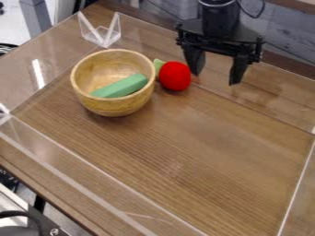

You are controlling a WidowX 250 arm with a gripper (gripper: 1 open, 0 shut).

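Note:
My black gripper (pixel 219 55) hangs over the wooden table at the top right, open, its two fingers apart. Left of it and a little lower lies a red round object (pixel 175 77), with a small green piece behind it, beside a wooden bowl (pixel 113 103). A green elongated object (pixel 121 86) rests inside the bowl.
A clear wire-like or plastic holder (pixel 101 29) stands at the back left. The front and right of the table (pixel 197 166) are bare. A black cable lies at the lower left edge.

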